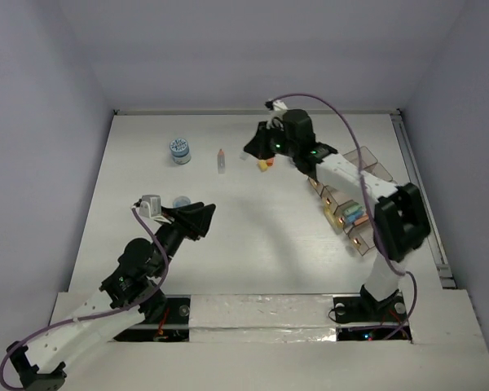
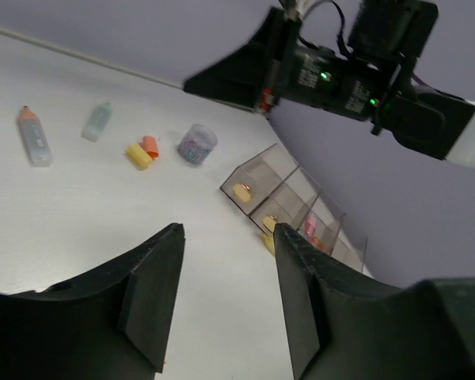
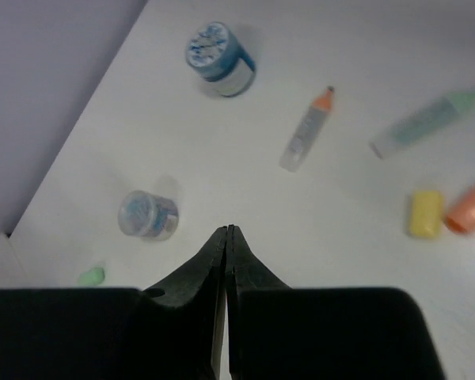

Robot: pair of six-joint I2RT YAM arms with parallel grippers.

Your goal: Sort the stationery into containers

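My right gripper (image 1: 257, 145) hangs above the back middle of the table, shut, with nothing visible between its fingertips. Below it in the right wrist view lie an orange-tipped tube (image 3: 305, 134), a green-capped tube (image 3: 419, 123), a yellow piece (image 3: 425, 214), an orange piece (image 3: 469, 209) and two jars, one blue-lidded (image 3: 219, 59), one clear (image 3: 146, 214). A purple jar (image 2: 196, 145) stands further right. The compartmented container (image 1: 363, 240) at the right holds small coloured items, partly behind the right arm. My left gripper (image 1: 200, 220) is open and empty at the front left.
The middle of the white table (image 1: 253, 236) is clear. Walls bound it at back and both sides. A yellow item (image 1: 329, 215) lies against the container's left side.
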